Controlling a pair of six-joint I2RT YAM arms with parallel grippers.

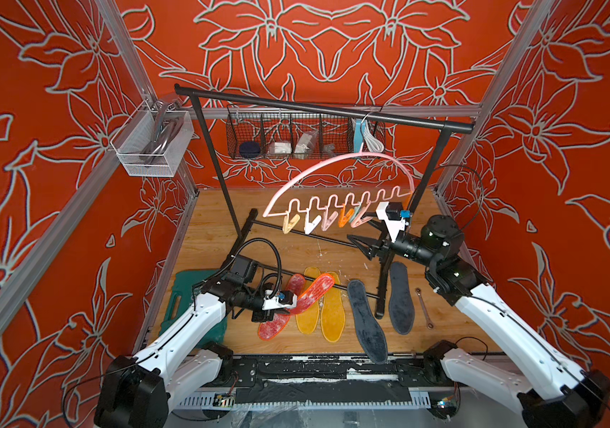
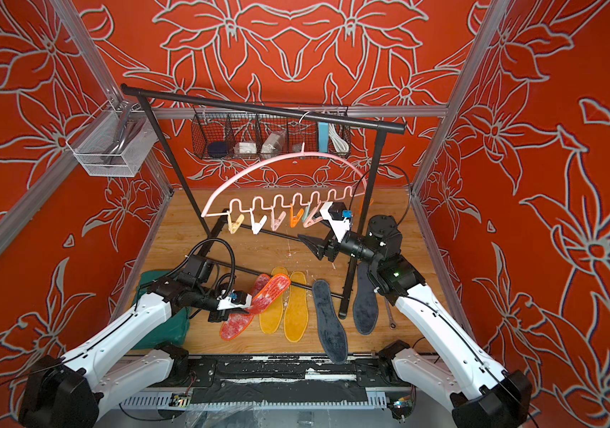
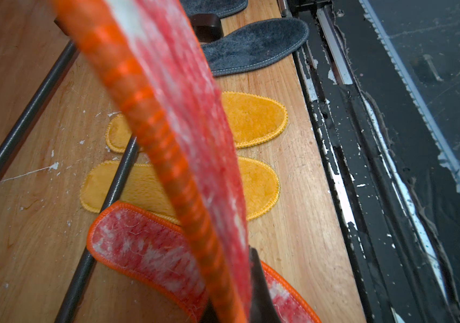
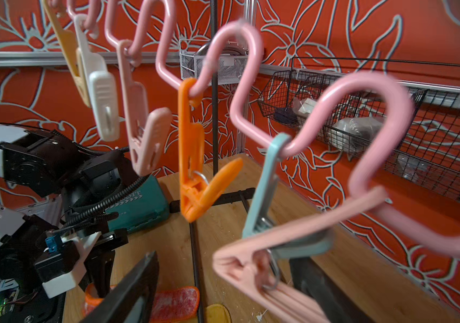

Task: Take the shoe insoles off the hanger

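A pink hanger (image 1: 333,157) hangs from the black rack, bearing yellow, white, pink, orange (image 4: 191,161) and blue clips, all empty of insoles. Red, yellow (image 2: 296,314) and dark grey (image 2: 329,321) insoles lie on the table. My left gripper (image 1: 283,306) is low over the red pair, shut, with a red insole (image 3: 186,134) rising at its fingers, close to the camera. My right gripper (image 1: 362,242) is part open at the hanger's right end, just below a pink clip (image 4: 246,263), nothing clearly between its fingers.
A teal case (image 1: 190,292) lies at the left of the table, a small tool (image 1: 422,306) at the right. Wire baskets (image 1: 305,135) hang on the back wall behind the rack. The rack's bars cross the table.
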